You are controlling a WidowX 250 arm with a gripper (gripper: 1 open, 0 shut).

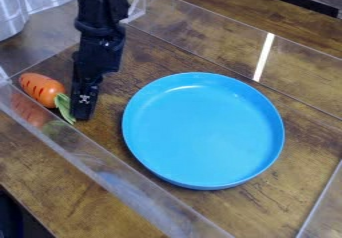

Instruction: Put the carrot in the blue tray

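Observation:
The orange carrot (pixel 43 89) lies at the left, close to the clear wall, its green top pointing toward the lower right. My black gripper (pixel 83 102) reaches down just right of the carrot, its tips low beside the green top. Whether the fingers touch the carrot, or how far apart they stand, cannot be made out. To the right is the round blue tray (pixel 203 130), with nothing in it.
A clear low wall (pixel 127 177) runs diagonally along the near left side, by the carrot and the tray's left edge. Bare wooden table (pixel 201 42) lies behind the tray.

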